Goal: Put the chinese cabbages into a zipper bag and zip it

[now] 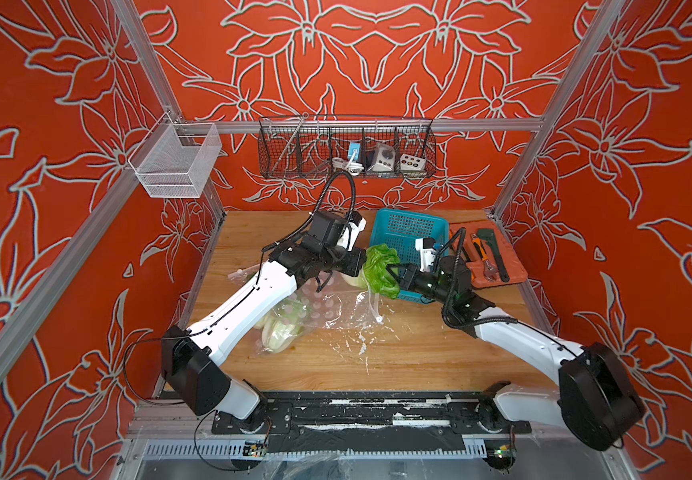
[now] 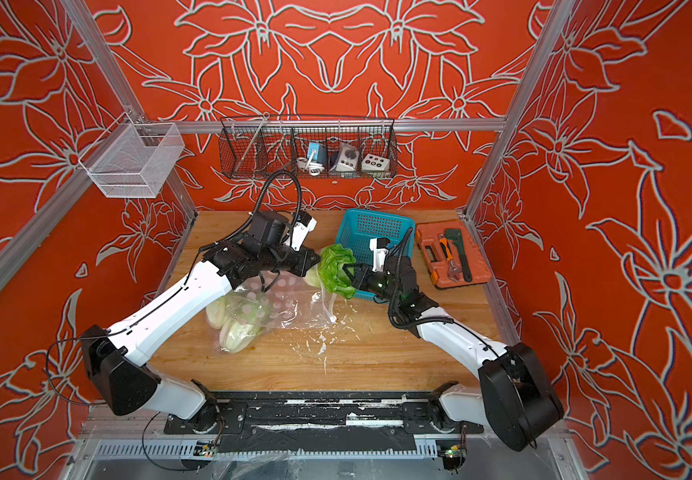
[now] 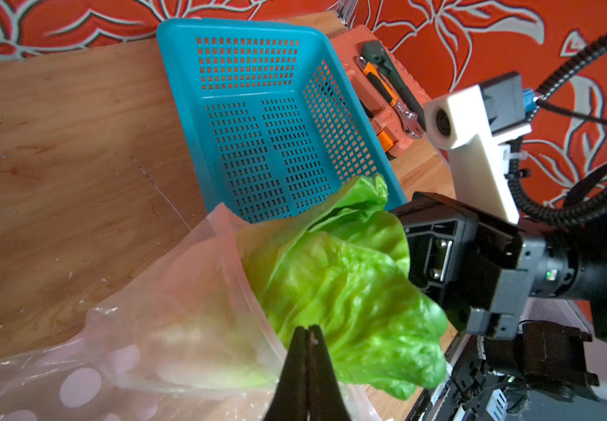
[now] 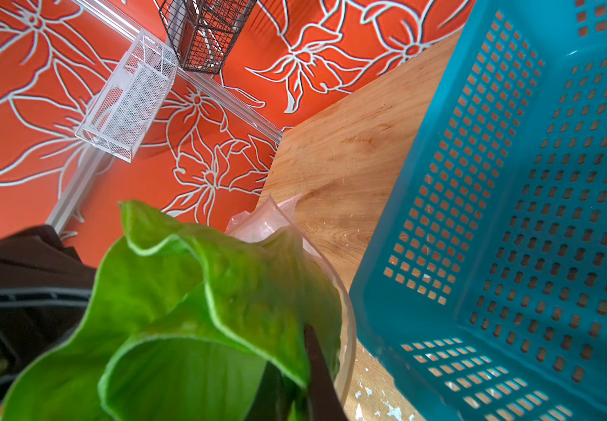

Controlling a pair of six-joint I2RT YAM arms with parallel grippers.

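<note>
One Chinese cabbage (image 3: 349, 301) has its pale base inside the mouth of the clear zipper bag (image 3: 170, 315), which has pink dots. Its green leaves stick out past the rim. My right gripper is shut on the edge of a leaf. In the left wrist view my left gripper is shut in front of the bag's rim and the leaves. Nothing shows between its fingers, and I cannot tell whether it touches them. Further cabbages (image 1: 282, 329) lie in the bag to the left, partly hidden by my left arm in the top views.
A teal basket (image 3: 194, 154), empty in the left wrist view, stands right behind the cabbage. An orange tool case (image 1: 513, 248) lies at the back right. White flakes (image 1: 361, 340) dot the table. The front right of the table is clear.
</note>
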